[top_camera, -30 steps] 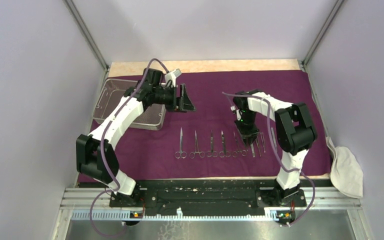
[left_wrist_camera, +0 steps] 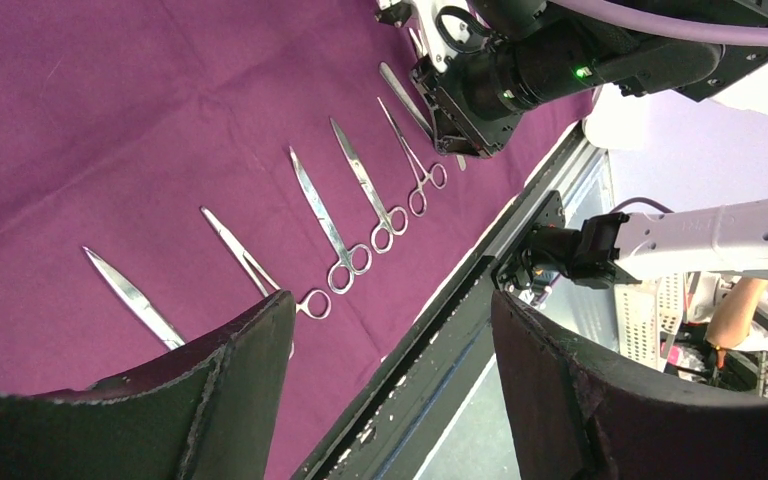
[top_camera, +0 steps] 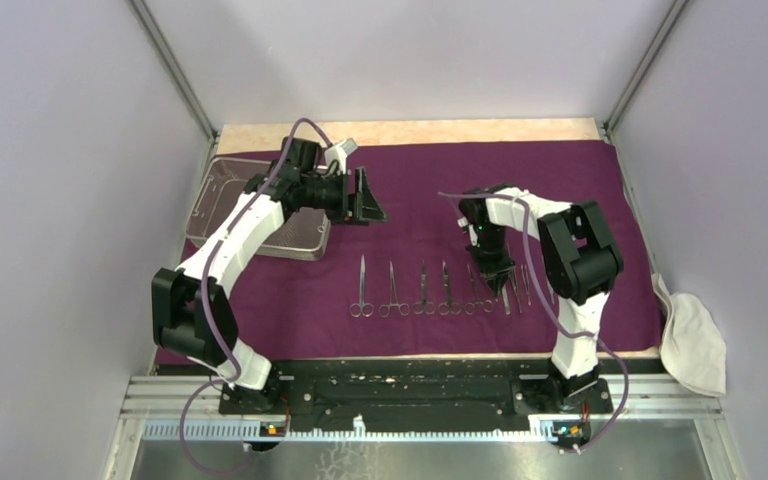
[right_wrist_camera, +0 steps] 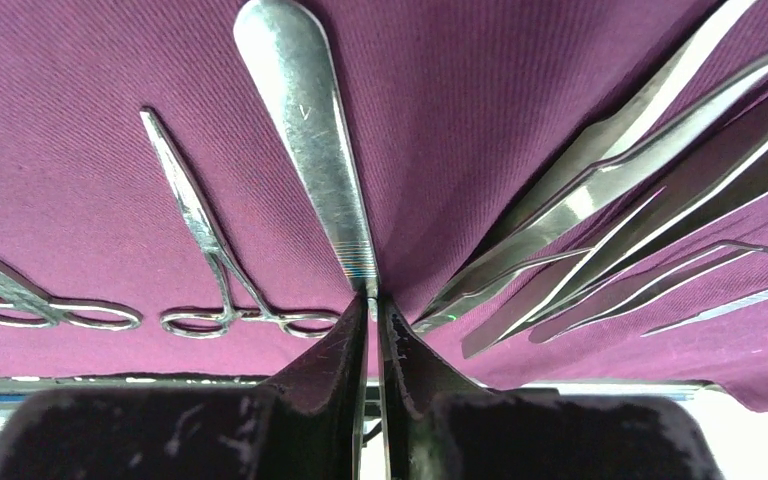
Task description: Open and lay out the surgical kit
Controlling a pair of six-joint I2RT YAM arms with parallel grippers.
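Surgical instruments lie in a row on the purple cloth (top_camera: 410, 180): scissors and clamps (top_camera: 362, 285), then slimmer tools toward the right. My right gripper is low over this row, its fingertips close together at the narrow end of a flat steel instrument (right_wrist_camera: 310, 140); whether they grip it I cannot tell. Several tweezers (right_wrist_camera: 600, 180) lie just right of it, a hemostat (right_wrist_camera: 210, 250) to its left. My left gripper is raised beside the tray, fingers apart with nothing between them, above the left part of the row.
The metal tray (top_camera: 298, 246) stands at the back left, partly under the left arm. The cloth's back middle is clear. A white cloth (top_camera: 693, 345) lies beyond the right edge.
The right arm has shifted slightly left, its wrist staying over the slim instruments. The left arm is almost unchanged, its gripper very slightly further left.
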